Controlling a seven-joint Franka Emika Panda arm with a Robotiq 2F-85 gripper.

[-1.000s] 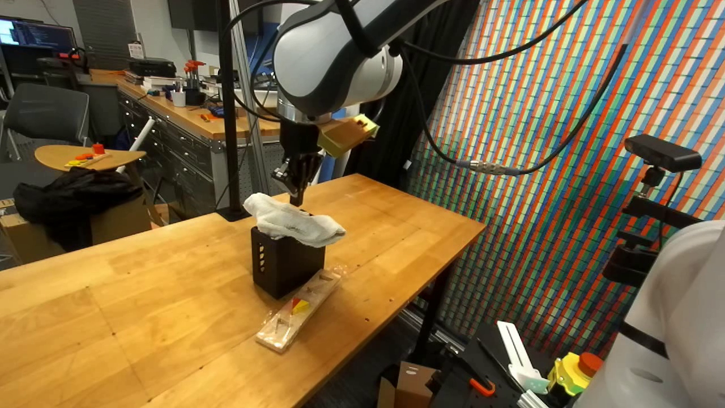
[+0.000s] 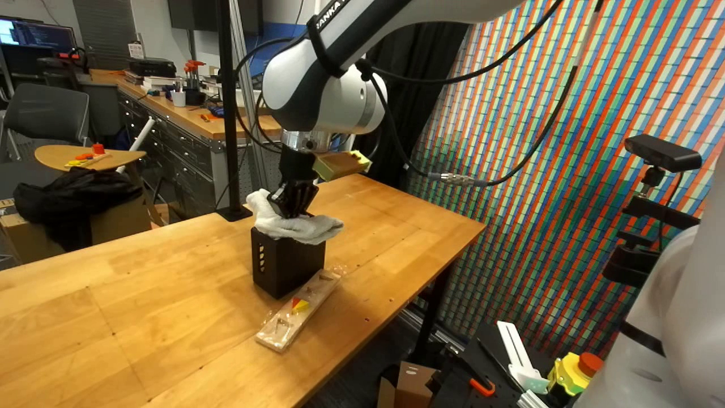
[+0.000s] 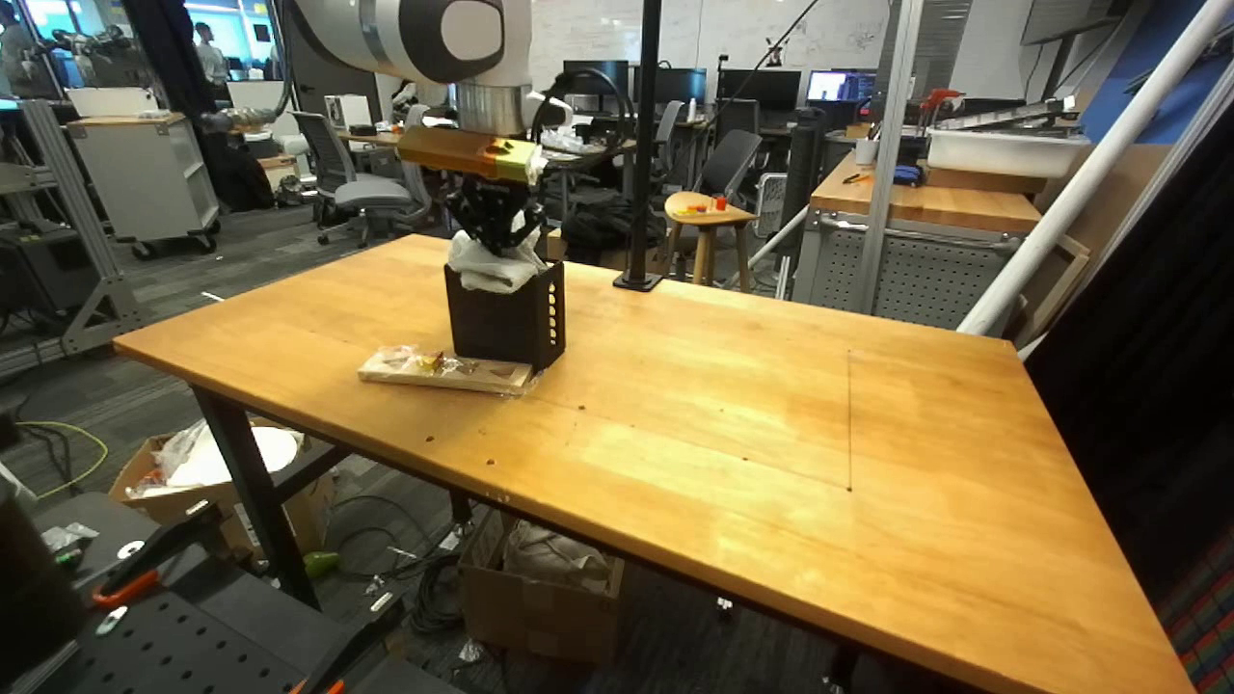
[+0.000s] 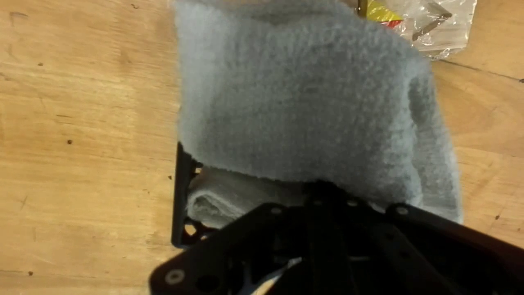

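A grey-white cloth (image 2: pixel 306 228) lies over the top of a black box (image 2: pixel 289 262) on the wooden table, partly draped past its rim. From above, the wrist view has the cloth (image 4: pixel 294 98) spread across the box, whose slotted edge (image 4: pixel 180 196) shows at the left. My gripper (image 2: pixel 289 212) points down onto the cloth at the box's opening, its fingers shut. In the second exterior view the gripper (image 3: pixel 499 245) also meets the cloth (image 3: pixel 495 268). Whether any fabric is pinched between the fingertips is hidden.
A wooden strip in clear wrap (image 2: pixel 299 311), with a red and yellow piece, lies against the box's front. A black post (image 3: pixel 639 278) stands at the table's far edge. Much of the tabletop (image 3: pixel 740 405) is bare.
My gripper has come down from above the box and now presses on the cloth. The cloth's middle is pushed down slightly; the box has not moved.
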